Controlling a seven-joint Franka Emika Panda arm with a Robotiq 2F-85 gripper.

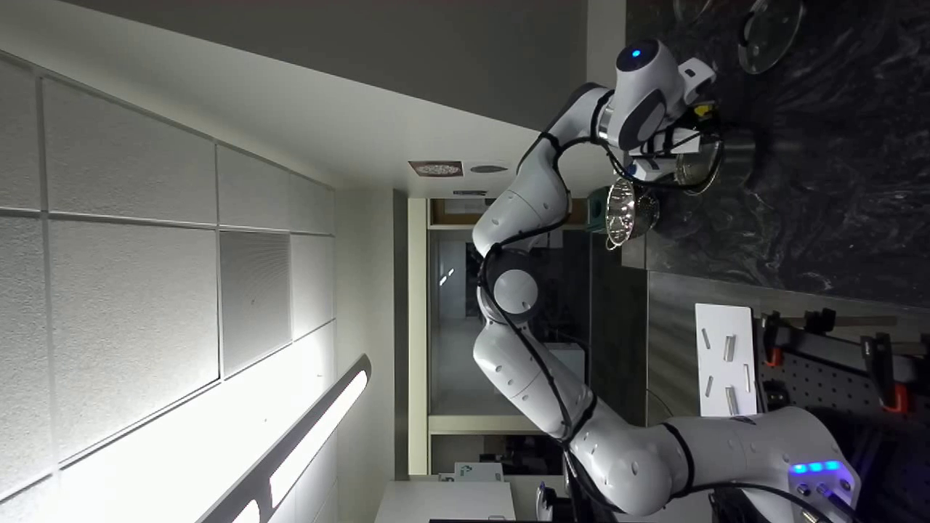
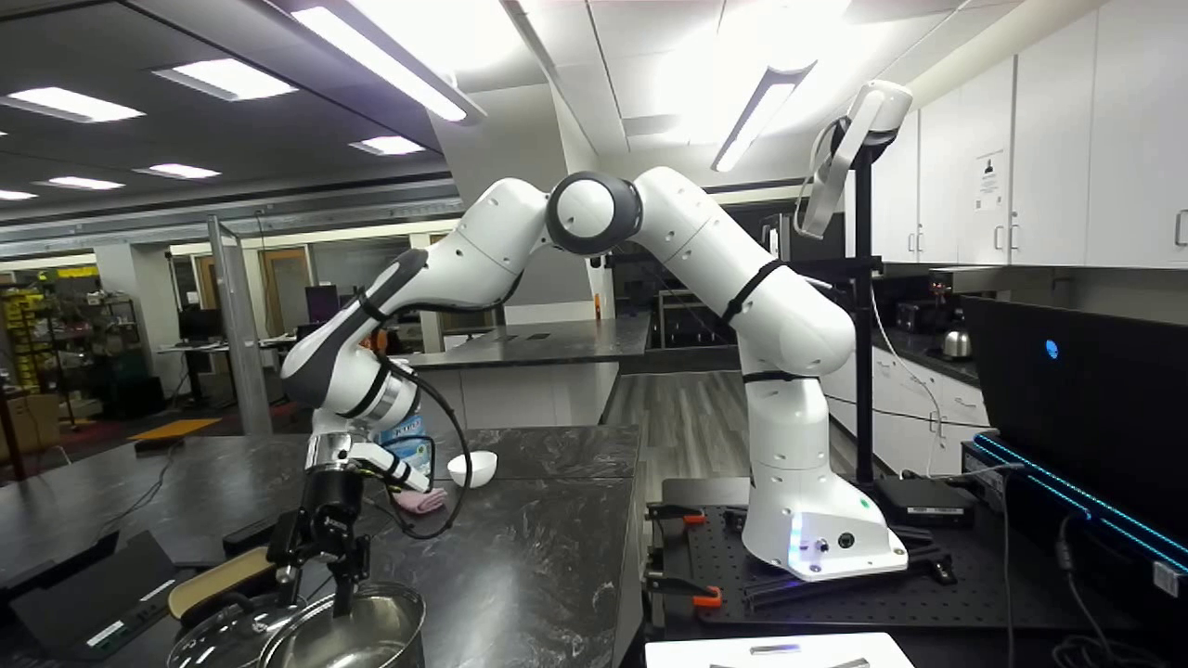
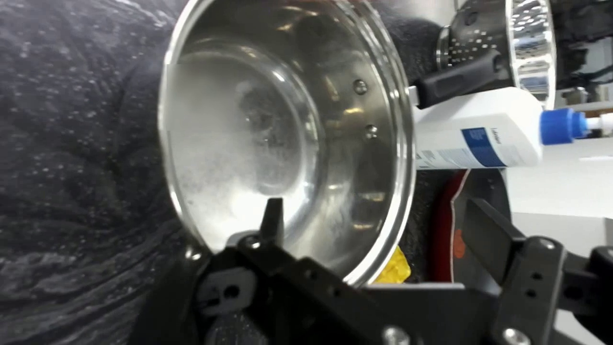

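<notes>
A shiny steel pot (image 3: 356, 189) fills the middle of the wrist view, seen from above with nothing inside. It also shows at the bottom of exterior view 2 as the pot (image 2: 390, 640). My gripper stands open at the pot's rim. One finger (image 3: 273, 218) overlaps the inside of the pot, while the other finger (image 3: 488, 230) shows beyond the rim; whether either touches the metal, I cannot tell. Part of a yellow item (image 3: 396, 269) peeks out behind the rim.
Near the pot are a white bottle (image 3: 477, 132) with a blue cap, a steel colander (image 1: 620, 213) and a red-edged item (image 3: 445, 224). A glass lid (image 1: 776, 35) lies on the dark counter. Bare counter (image 2: 512, 568) stretches towards the robot's base.
</notes>
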